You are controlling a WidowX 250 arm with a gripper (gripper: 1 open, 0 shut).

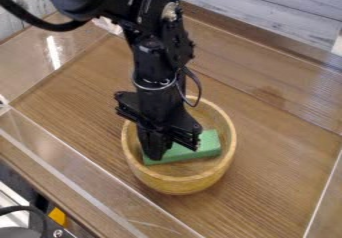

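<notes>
A round yellow bowl [186,182] stands on the wooden table, and in it lies a green block [187,154], lying lengthwise from lower left to upper right. My black gripper [152,150] reaches down into the left part of the bowl, its fingertips at the block's left end. It looks shut, and I cannot see anything between its fingers. Part of the block is hidden behind it.
The wooden table [274,142] is clear to the right and behind. A clear rail runs along the near left edge. Cables and a small yellow item lie beyond it at lower left.
</notes>
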